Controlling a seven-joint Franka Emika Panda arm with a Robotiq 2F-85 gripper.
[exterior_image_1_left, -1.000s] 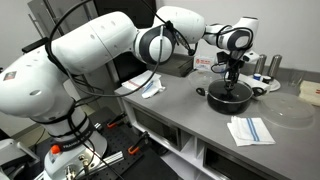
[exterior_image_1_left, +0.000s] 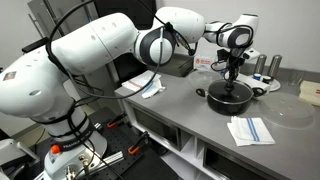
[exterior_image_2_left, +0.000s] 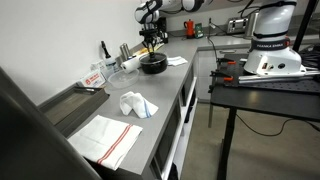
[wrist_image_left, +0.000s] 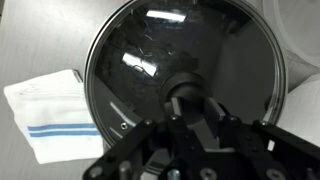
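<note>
A black pot (exterior_image_1_left: 229, 100) stands on the grey counter, and it also shows far down the counter in exterior view 2 (exterior_image_2_left: 153, 64). In the wrist view a dark glass lid (wrist_image_left: 130, 70) with a metal rim fills the middle. My gripper is over the lid's centre, shut on its round black knob (wrist_image_left: 182, 82). The fingers partly cover the knob. From exterior view 1 my gripper (exterior_image_1_left: 232, 81) points down into the pot's outline; whether the lid touches the pot's rim cannot be told.
A white cloth with blue stripes (exterior_image_1_left: 250, 130) lies in front of the pot. Clear plastic bowls (exterior_image_1_left: 287, 109) stand to its right, with bottles and jars (exterior_image_1_left: 274, 68) behind. Another cloth (exterior_image_1_left: 143, 84) lies farther left; the counter between is mostly clear.
The wrist and gripper have shifted very slightly over the pot. The pot and cloths look unmoved.
</note>
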